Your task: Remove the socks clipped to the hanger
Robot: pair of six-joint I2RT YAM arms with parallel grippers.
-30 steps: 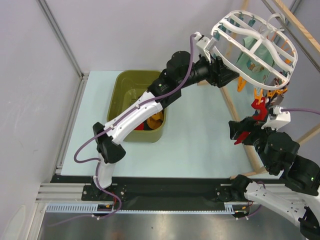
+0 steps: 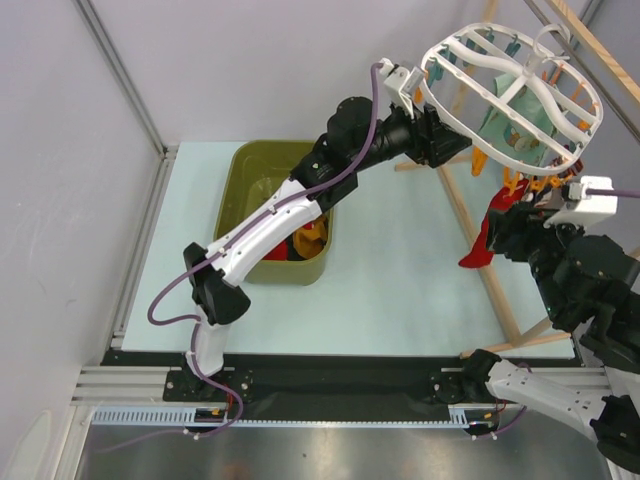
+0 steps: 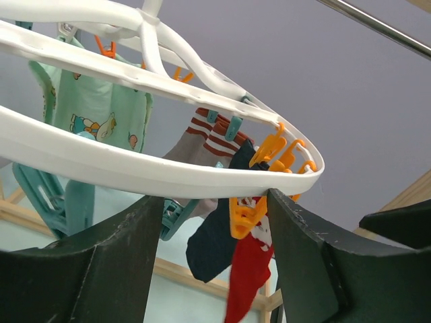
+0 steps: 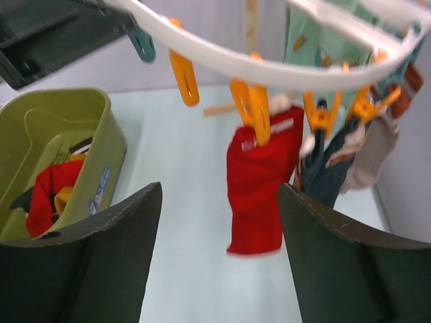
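Note:
The white hanger (image 2: 515,95) carries orange and teal clips at the top right. A red sock (image 4: 259,182) hangs below its rim under the orange clips (image 4: 252,108), between and beyond the right gripper's spread fingers in the right wrist view. My right gripper stands open, with nothing pinched. Behind the red sock hang a dark sock (image 3: 217,242) and a grey striped sock (image 3: 199,145). At the hanger's left side, my left gripper is open; the rim crosses the left wrist view at its fingertips. A green cloth item (image 3: 97,101) also hangs there.
An olive bin (image 2: 232,200) on the table's left side holds red and yellow-orange items. A wooden frame (image 2: 485,270) and a metal rod (image 2: 605,80) stand round the hanger. The middle of the table is clear.
The right gripper has moved a little to the right and up toward the hanger's lower rim. The red sock swung left. The left arm shifted slightly; the hanger drifted right.

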